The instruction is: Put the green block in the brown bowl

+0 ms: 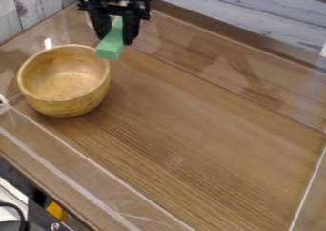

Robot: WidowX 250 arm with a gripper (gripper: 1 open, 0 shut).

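The green block (111, 45) hangs upright in my black gripper (116, 27), whose fingers close on its upper part. It shows just beyond the right far rim of the brown bowl (49, 98), higher than the bowl in the picture. The bowl stands at the left of the table, and no object shows inside it. How high the block is above the table I cannot tell exactly.
The wooden table (197, 135) is bare across its middle and right. Pale board walls (254, 6) run along the back. Dark cables and a small orange item (55, 210) sit off the table's edge at the lower left.
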